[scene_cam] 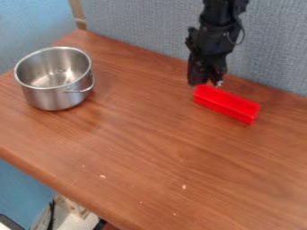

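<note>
My black gripper (206, 77) hangs at the back of the table, just above the upper-left end of a red rectangular block (228, 105). The gripper looks shut, with nothing visible between its fingers, though the fingertips are small and dark in this view. The block lies on the wooden tabletop (144, 153), angled from upper left to lower right.
A steel pot (54, 84) with side handles stands at the left of the table. Grey padded walls border the back. The middle and front of the table are clear.
</note>
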